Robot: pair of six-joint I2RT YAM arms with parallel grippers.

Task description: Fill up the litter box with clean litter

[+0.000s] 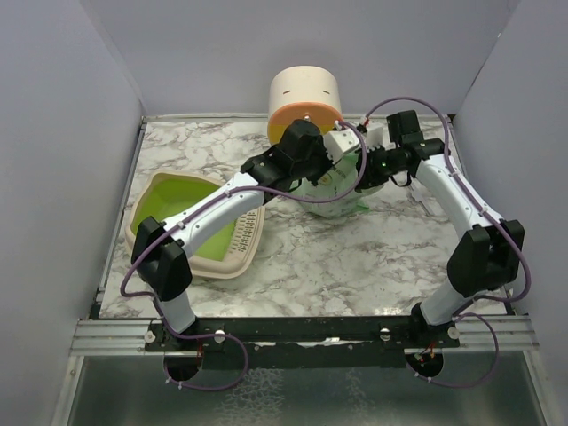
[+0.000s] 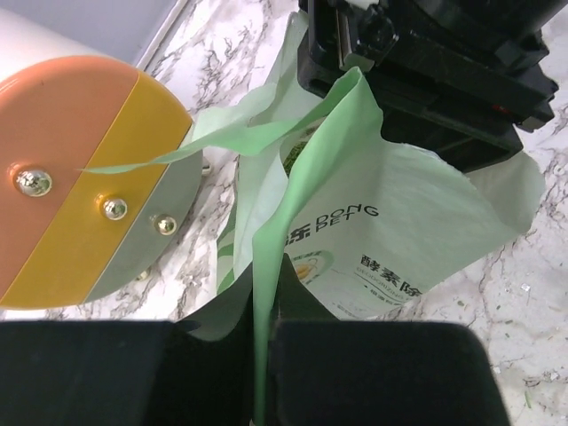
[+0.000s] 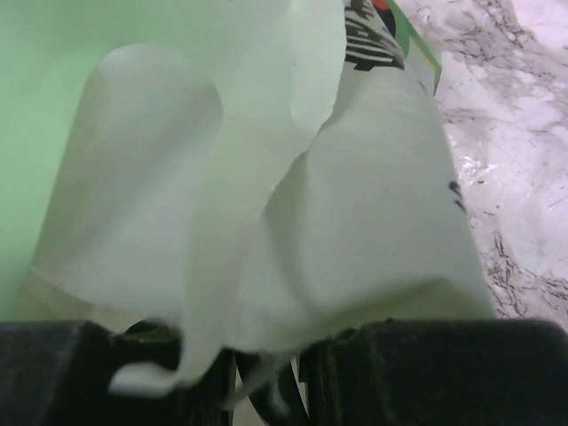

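The pale green litter bag (image 1: 333, 200) stands at the back centre with printed panels; in the left wrist view its top (image 2: 399, 231) is creased and partly open. My left gripper is shut on a thin green strip of the bag's top edge. My right gripper is shut on the bag's rim at the other side, with crumpled film between its fingers; in the top view it sits just right of the bag. The litter box (image 1: 146, 213), green inside with a beige rim, is at the left, empty, partly hidden by my left arm.
A white cylinder (image 1: 302, 89) with an orange and yellow face and metal knobs stands directly behind the bag. Walls close in at back and sides. The marble table (image 1: 337, 275) is clear in front of the bag.
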